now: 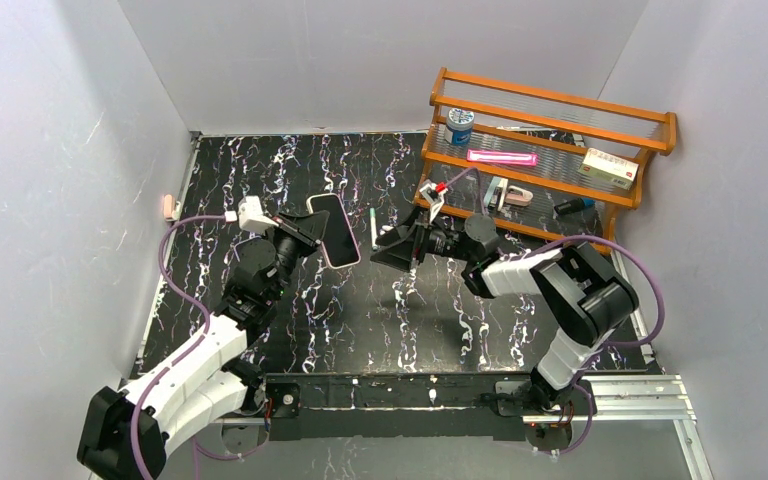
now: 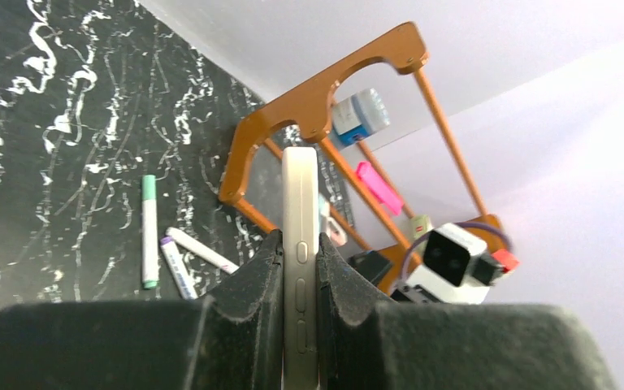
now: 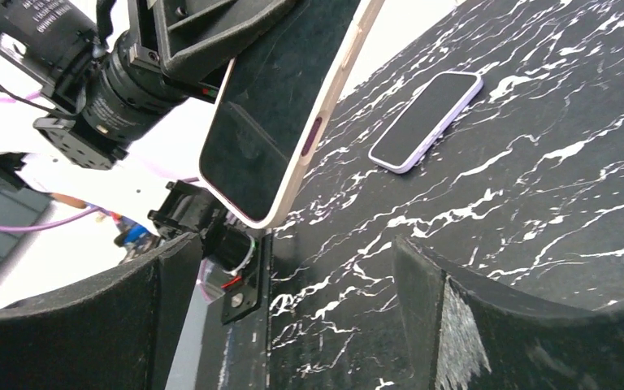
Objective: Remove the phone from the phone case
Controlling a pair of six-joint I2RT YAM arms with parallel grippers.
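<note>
A phone in a light-edged case (image 1: 336, 236) (image 2: 300, 203) (image 3: 271, 114) is held raised by my left gripper (image 1: 305, 232), which is shut on it; the phone stands edge-on between its fingers in the left wrist view, and screen and side buttons show in the right wrist view. My right gripper (image 1: 392, 246) is open, empty, facing the phone from the right, a short way apart. A second dark phone-like object with a lilac rim (image 3: 422, 122) lies on the marble table, mostly behind my left arm in the top view.
Several markers (image 2: 149, 231) lie on the table near the rack's left end. The wooden rack (image 1: 545, 130) at back right holds a can (image 1: 459, 127), a pink pack (image 1: 501, 158), a box (image 1: 608, 168) and small items. The table's back left is clear.
</note>
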